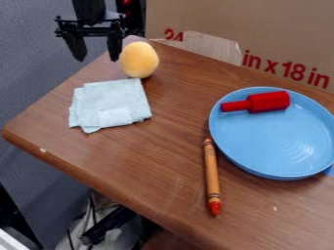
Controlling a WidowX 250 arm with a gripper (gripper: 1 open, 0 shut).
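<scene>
My black gripper (97, 51) hangs at the top left, open, its two fingers apart with nothing visible between them, just left of a yellow egg-shaped object (140, 59). A folded pale blue cloth (109, 105) lies on the wooden table below it. An orange crayon (212, 177) lies front to back at the centre right. A red cylindrical object with a narrower end (261, 102) rests in a blue plate (274, 151) on the right.
A cardboard box (255, 29) stands along the back. The table's left edge drops to grey floor. The middle and front of the wooden table (144, 166) are clear.
</scene>
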